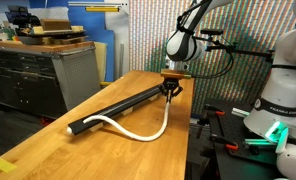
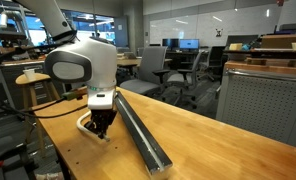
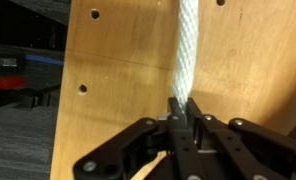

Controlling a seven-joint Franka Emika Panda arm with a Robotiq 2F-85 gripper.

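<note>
A white rope (image 1: 140, 137) lies in a curve on the wooden table, one end resting on a long dark channel (image 1: 118, 106). Its other end rises to my gripper (image 1: 172, 97), which hangs a little above the tabletop. In the wrist view the woven rope (image 3: 187, 45) runs down to the gripper, whose black fingers are shut on it. Exterior view 2 shows the rope (image 2: 85, 125) looping beside the channel (image 2: 146, 138), partly hidden by the arm.
Much of the wooden table (image 1: 68, 155) is bare toward the near left. A black frame (image 1: 228, 130) stands along the table's right edge. A grey cabinet (image 1: 28, 82) is behind the table.
</note>
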